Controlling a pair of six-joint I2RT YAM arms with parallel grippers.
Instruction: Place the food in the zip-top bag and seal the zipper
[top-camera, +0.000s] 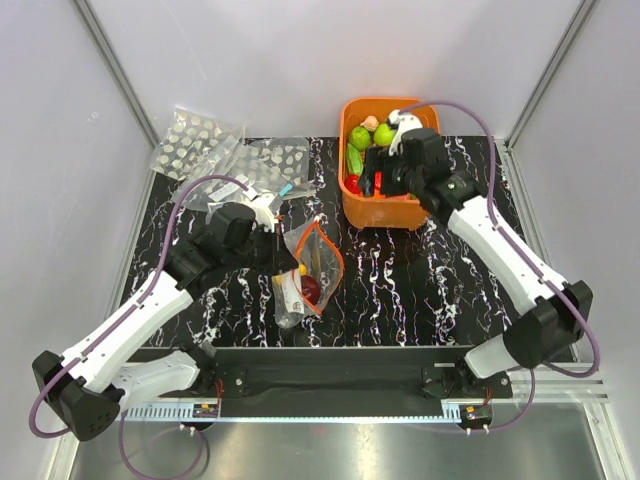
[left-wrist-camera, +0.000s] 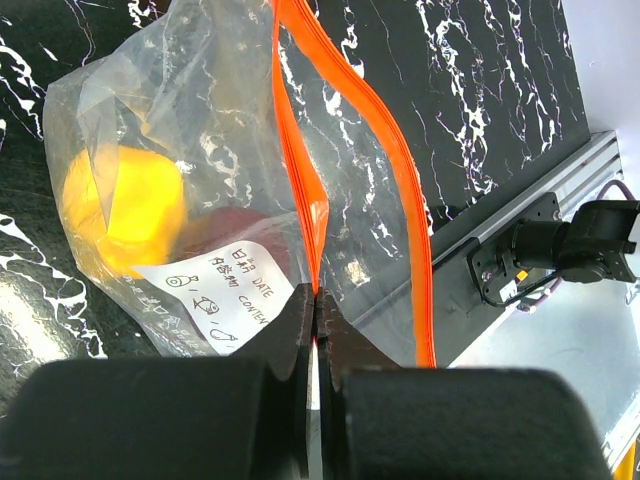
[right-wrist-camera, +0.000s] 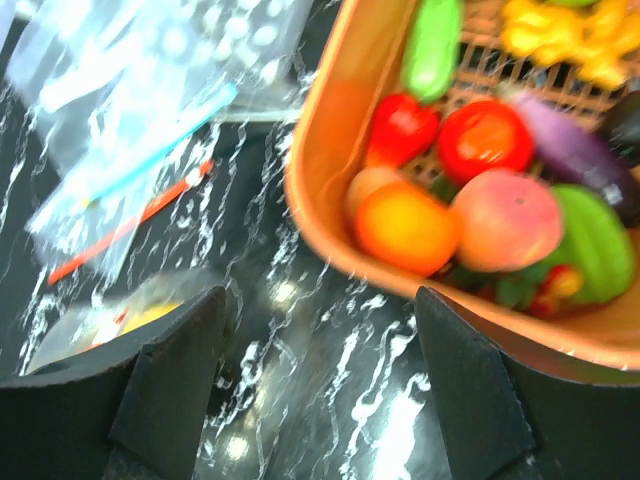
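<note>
The clear zip top bag (left-wrist-camera: 225, 150) with its orange zipper lies below my left gripper, which is shut on the bag's edge beside one zipper strip. Through the film show a yellow food (left-wrist-camera: 130, 205) and a dark red round one (top-camera: 311, 290). The bag's mouth gapes between its two orange strips. Over the orange bin (top-camera: 385, 213) in the top view is my right gripper (top-camera: 379, 172), its fingers apart and empty. From the right wrist, an orange fruit (right-wrist-camera: 407, 228), a peach (right-wrist-camera: 507, 219), a tomato (right-wrist-camera: 486, 138) and an eggplant (right-wrist-camera: 575, 140) show in the bin.
Flat clear bags (top-camera: 265, 165) lie at the back left, one with a blue zipper. The bin's near wall (right-wrist-camera: 350, 262) stands between the table and the food. The dark marbled table (top-camera: 400, 300) is bare at the front right.
</note>
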